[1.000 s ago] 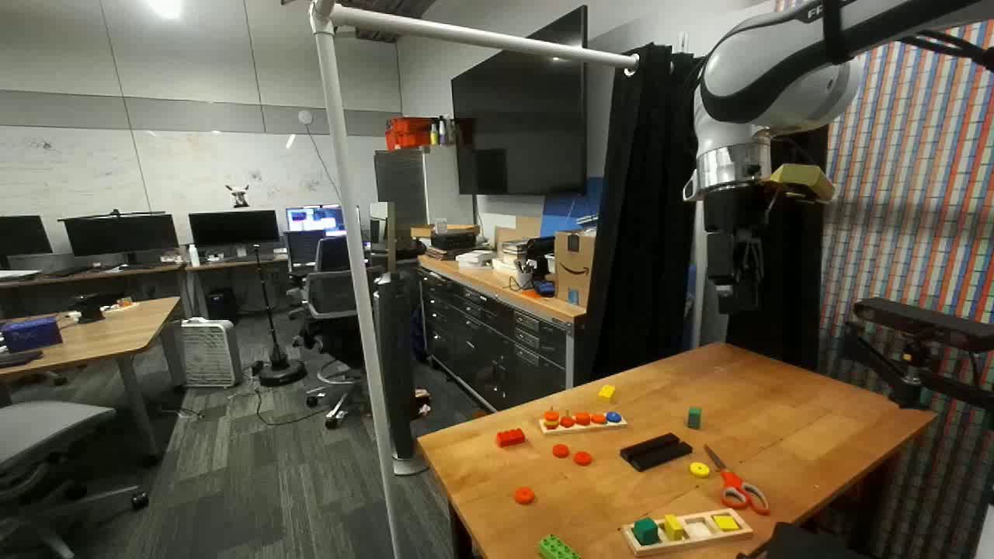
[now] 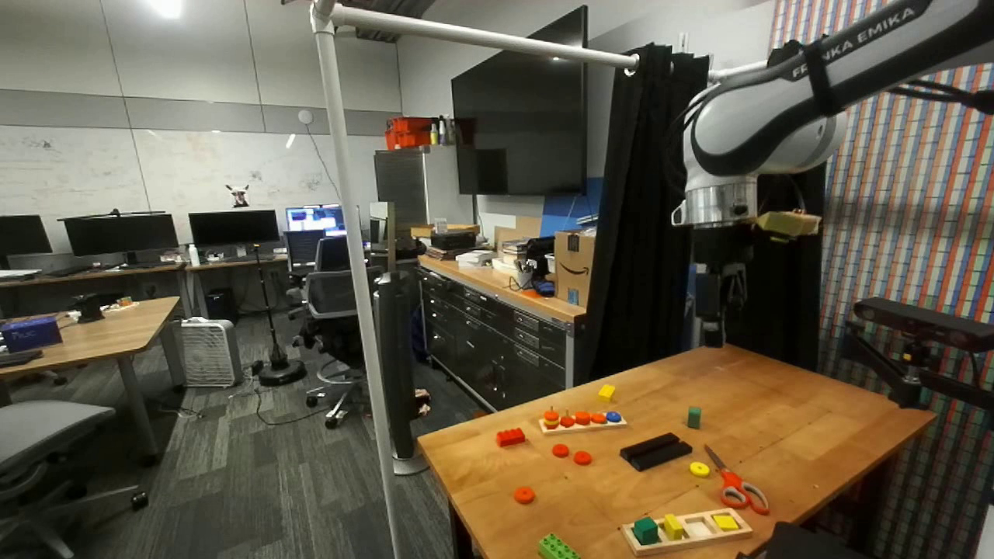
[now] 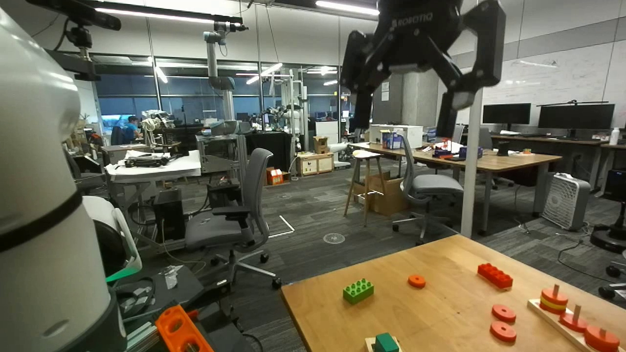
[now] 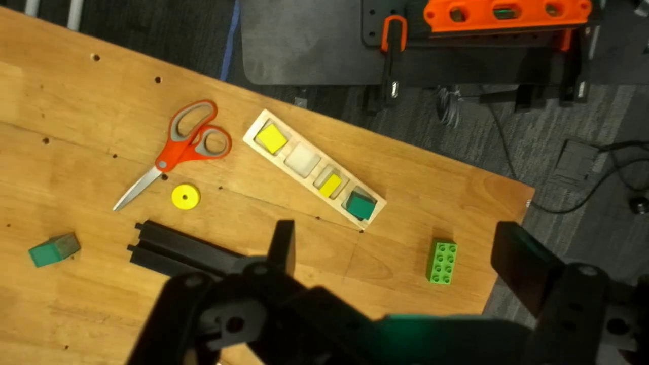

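In the wrist view my gripper stands open, its two black fingers wide apart with nothing gripped between them. It hangs well above the table in exterior view 2. A wooden tray (image 4: 313, 182) lies on the table; three of its recesses hold two yellow blocks and a green block (image 4: 360, 206), and one is empty. A green toy brick (image 4: 442, 262) lies near the table corner. Another green block (image 4: 53, 250) rests at the left of the wrist view. A wooden peg board (image 2: 584, 425) carries orange, red and blue discs.
Scissors (image 4: 172, 152), a yellow disc (image 4: 185, 196) and a black grooved piece (image 4: 182, 248) lie mid-table. Loose orange discs (image 2: 524, 494), a red brick (image 2: 510, 437) and a yellow block (image 2: 606, 392) are scattered about. The table's right half in exterior view 1 is largely clear.
The arm has shifted slightly left and its gripper has come down a little in exterior view 1, with its orientation changed. The objects on the table stay where they were.
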